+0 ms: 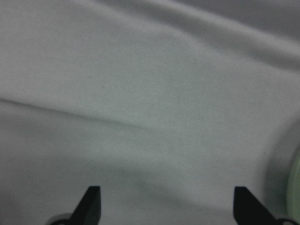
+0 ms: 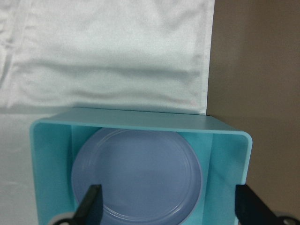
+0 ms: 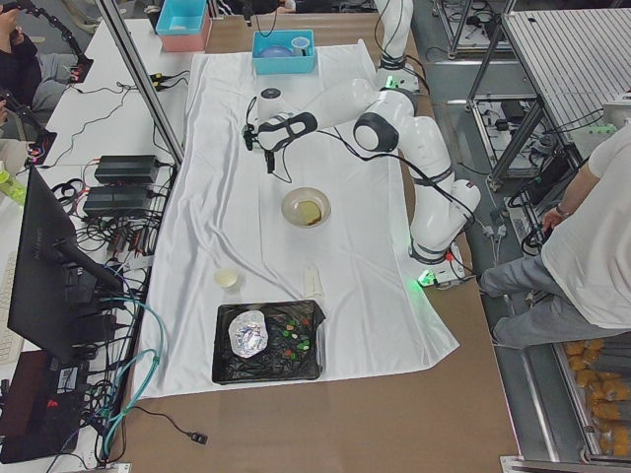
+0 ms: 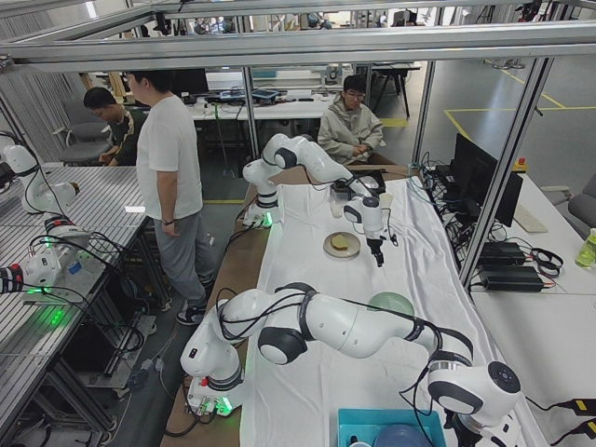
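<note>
My left gripper hangs open over the white cloth (image 1: 154, 89), with nothing between its fingers; the rim of a green plate (image 1: 294, 187) shows at the right edge of the left wrist view. In the right camera view that plate (image 4: 391, 304) is partly behind the right arm. A plate (image 3: 306, 205) with a yellow item on it lies mid-cloth. My right gripper stands open over the turquoise bin (image 2: 140, 119), which holds a blue plate (image 2: 136, 168) and a cup, seen in the left camera view.
A black tray (image 3: 266, 365) with foil and small green pieces lies at the near end of the cloth, beside a pale cup (image 3: 227, 279) and a light strip (image 3: 313, 283). Monitors and cables line the left side; people stand beside the table.
</note>
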